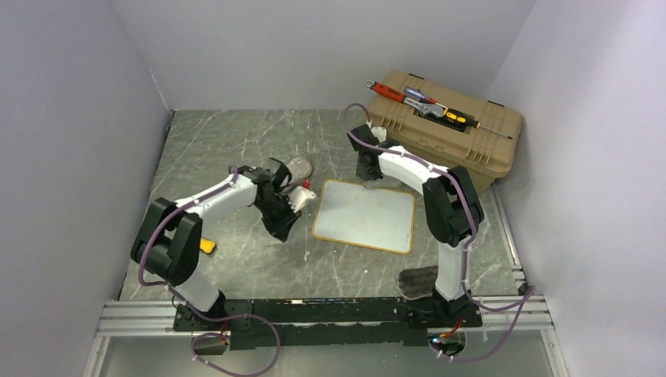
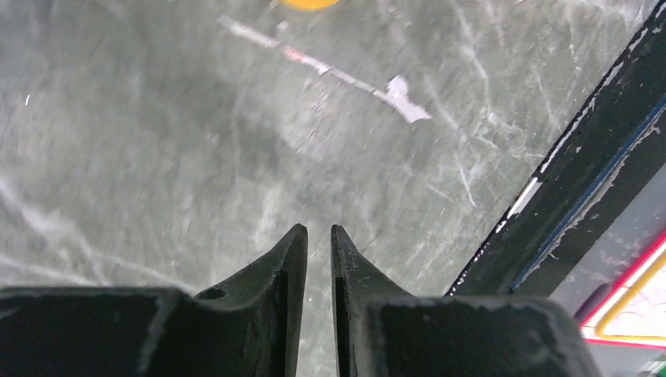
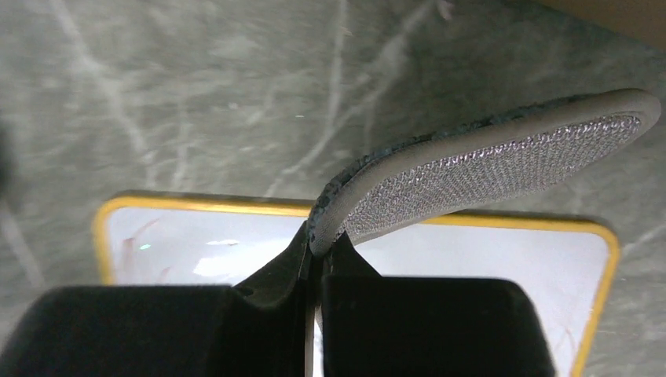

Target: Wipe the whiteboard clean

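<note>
The whiteboard [image 1: 364, 217], white with a yellow frame, lies on the grey marbled table; no clear writing shows on it from above. In the right wrist view, faint reddish smudges mark the left part of the board [image 3: 196, 243]. My right gripper is shut on the edge of a grey fabric eraser pad [image 3: 503, 161], which sits over the board's far edge. Left of the board, over bare table, hangs my left gripper, its fingers slightly apart and nothing between them.
Another grey pad [image 1: 299, 168] lies behind the left arm, partly hidden. A dark brown pad [image 1: 418, 282] rests at the front right, and a yellow object [image 1: 207, 246] at the left. The tan toolbox [image 1: 440, 129] with tools on top fills the back right.
</note>
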